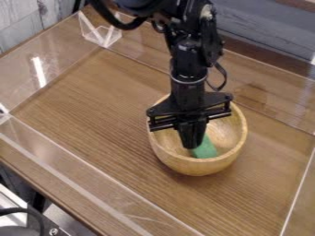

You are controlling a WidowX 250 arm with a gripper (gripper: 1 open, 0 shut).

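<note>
My black gripper [190, 123] hangs over a light wooden bowl [192, 164] at the centre right of the camera view, its lower parts inside the bowl's rim. A green object [205, 149] lies in the bowl, partly behind the gripper. I cannot make out whether the fingers are shut on it.
The wooden tabletop [87, 111] is bare on the left and in front. A clear plastic object [101, 29] stands at the back left. The table's edge runs along the lower left, with a dark cable below.
</note>
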